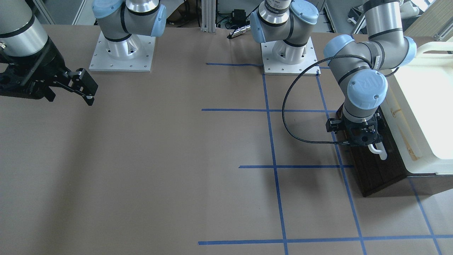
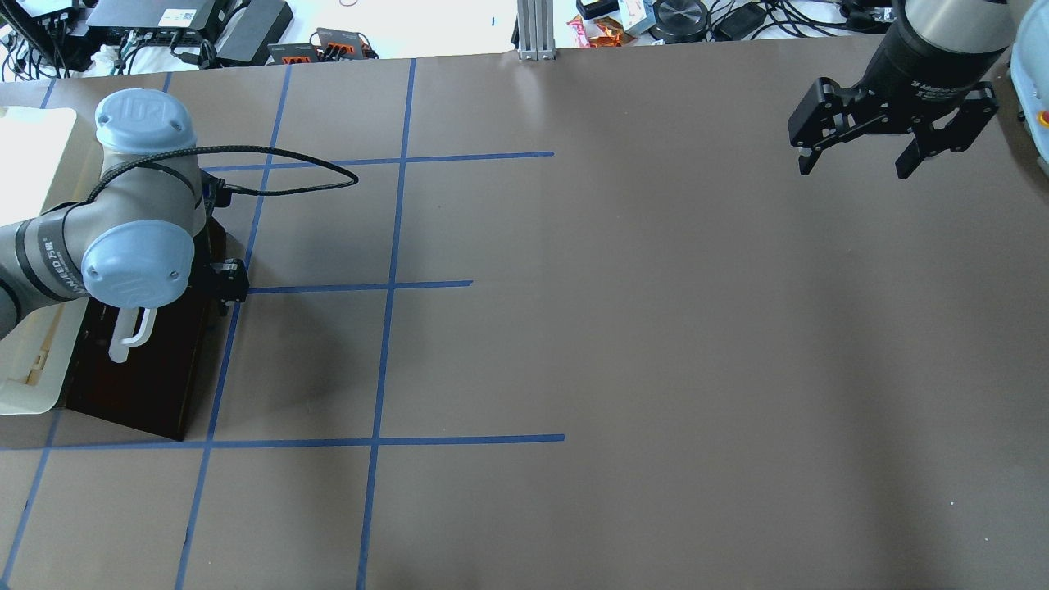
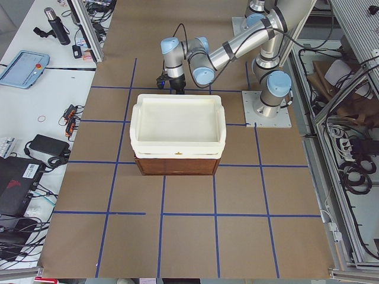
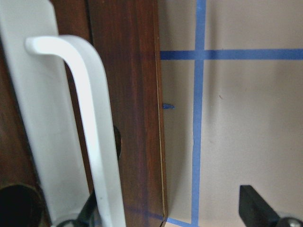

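Note:
A dark wooden box (image 1: 378, 174) stands under a white tray (image 1: 429, 97), a white handle (image 1: 378, 152) on its side. My gripper (image 1: 354, 127) hangs over that side at the handle. In the left wrist view the handle (image 4: 94, 118) fills the left, one black finger (image 4: 258, 210) is at the lower right over the floor, and the other is mostly hidden near the handle's lower end. The fingers look apart; whether the handle is held does not show.
Another arm's gripper (image 2: 856, 147) sits idle across the table, apart from the box. The taped floor beside the box and the middle of the table are clear.

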